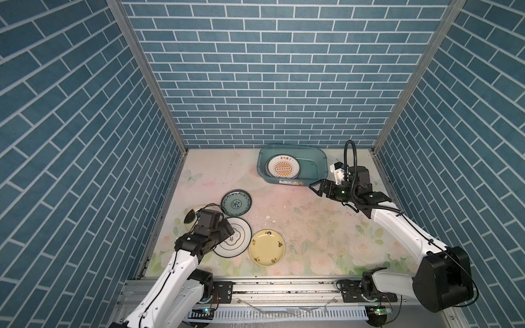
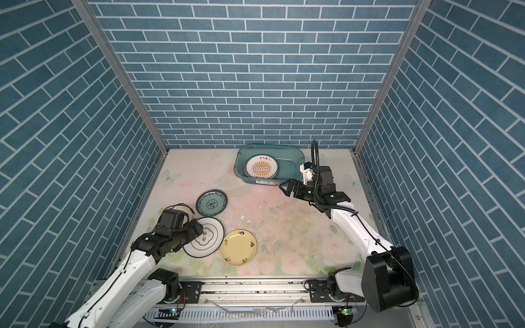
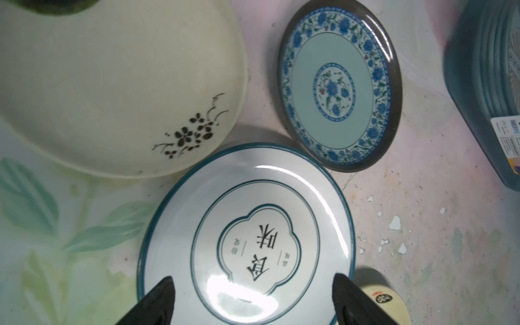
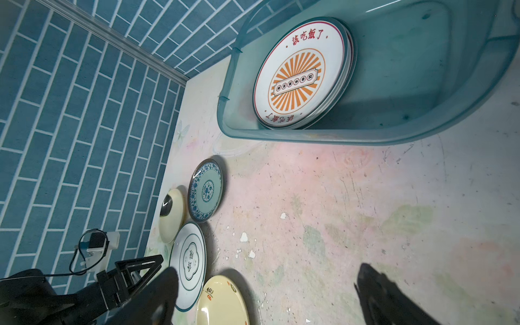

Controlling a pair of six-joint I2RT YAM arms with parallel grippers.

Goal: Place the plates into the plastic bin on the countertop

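Observation:
A teal plastic bin (image 1: pixel 314 161) stands at the back, and leaning in its left part is a stack topped by a white plate with an orange sunburst (image 4: pixel 295 73). On the left of the counter lie a blue-patterned plate (image 1: pixel 236 203), a white plate with a dark rim (image 3: pixel 260 187), a yellow plate (image 1: pixel 267 247) and a cream plate with a floral motif (image 3: pixel 124 92). My left gripper hovers over the white rimmed plate, its fingers apart with nothing gripped. In front of the bin's right side, my right gripper is open and empty.
Tiled walls (image 1: pixel 279 76) close off the back and both sides. The middle and right of the floral countertop (image 1: pixel 311 235) are bare apart from small white chips (image 3: pixel 395 223).

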